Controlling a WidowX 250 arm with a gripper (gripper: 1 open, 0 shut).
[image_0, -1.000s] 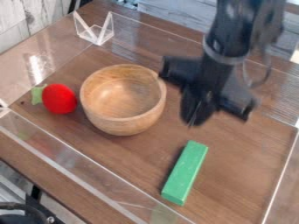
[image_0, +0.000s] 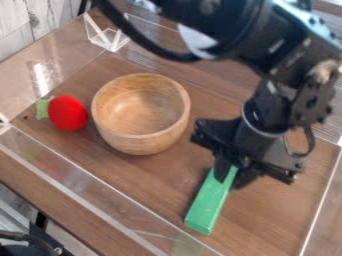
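Observation:
A green rectangular block (image_0: 207, 205) lies on the wooden table. My dark gripper (image_0: 227, 160) is low over its upper end, overlapping it in view; the fingertips look shut, and whether they touch the block is hard to tell. A wooden bowl (image_0: 140, 130) stands to the left of the gripper. A red round object (image_0: 68, 114) with a green part sits at the far left.
A clear angular object (image_0: 107, 32) stands at the back left. Clear rims run along the table's sides. Bare table (image_0: 100, 185) lies below the bowl and at the right.
The gripper has come down and toward the front, from above the table beside the bowl to the upper end of the green block.

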